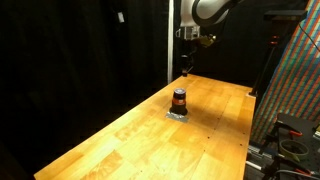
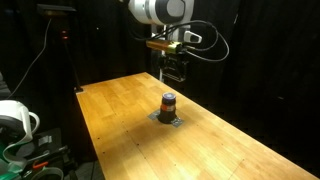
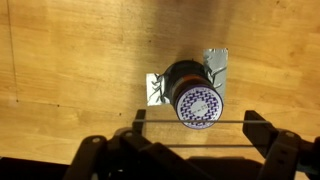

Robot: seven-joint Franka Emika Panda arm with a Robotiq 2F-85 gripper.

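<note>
A dark cylinder with an orange-brown band and a purple-and-white checked top (image 3: 199, 106) stands upright on a wider black base. Silvery tape (image 3: 216, 62) lies at the base on the wooden table. In exterior view 2 the cylinder (image 2: 168, 103) stands near mid-table. My gripper is open above it, its dark fingers (image 3: 262, 130) wide apart at both sides of the wrist view. Thin grey lines span the gap between them, across the cylinder's near edge. Exterior view 1 has the gripper (image 1: 186, 66) high and behind the cylinder, clear of it.
The wooden table (image 1: 110, 150) is otherwise bare, with free room all round the cylinder. Black curtains (image 1: 80, 60) hang behind it. A dark stand (image 1: 278, 60) rises by the table's right edge, and cables loop around the arm.
</note>
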